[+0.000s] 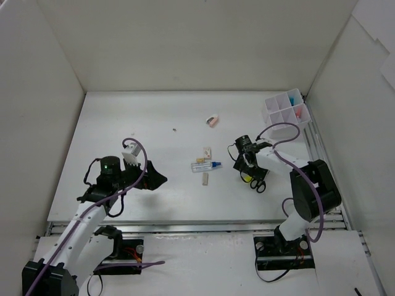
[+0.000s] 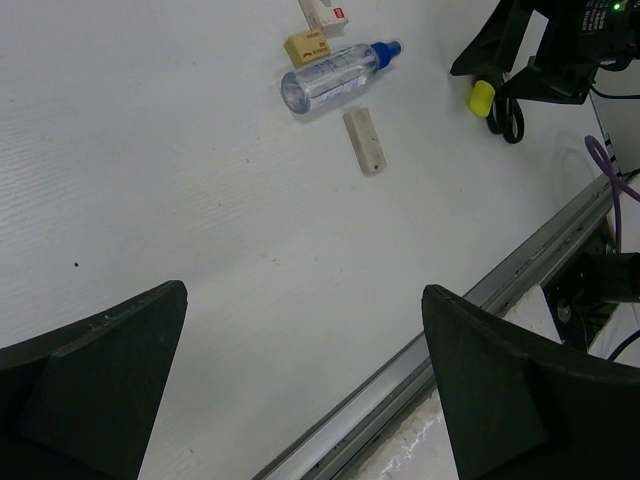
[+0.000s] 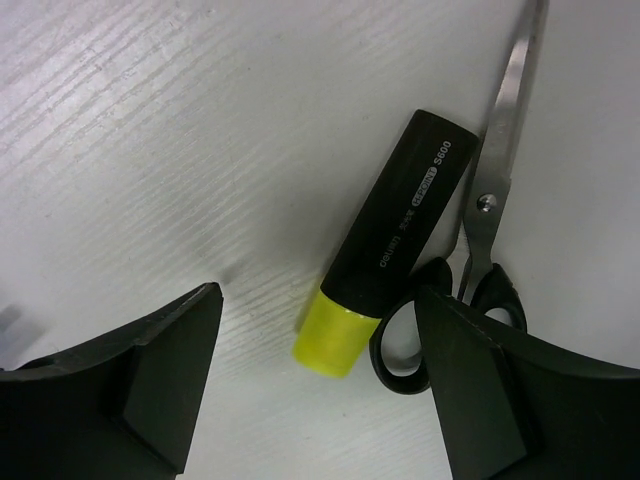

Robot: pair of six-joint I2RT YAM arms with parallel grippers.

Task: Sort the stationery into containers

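My right gripper [image 1: 245, 161] hovers low over black scissors [image 3: 486, 202] and a black highlighter with a yellow end [image 3: 385, 235], lying side by side on the table; its fingers are apart in the right wrist view, holding nothing. My left gripper [image 1: 157, 176] stands open and empty at the left. Mid-table lie a clear bottle with blue cap [image 2: 330, 80], a yellowish block [image 2: 306, 48], a pale item [image 2: 322, 14] and a small bar [image 2: 364, 140]. A pink-and-white item [image 1: 212, 120] lies farther back. A white compartment container [image 1: 274, 114] holds blue and pink things.
The left of the white table [image 1: 111, 129] is mostly clear apart from a tiny speck. Walls enclose the back and sides; a metal rail [image 1: 185, 227] runs along the front edge.
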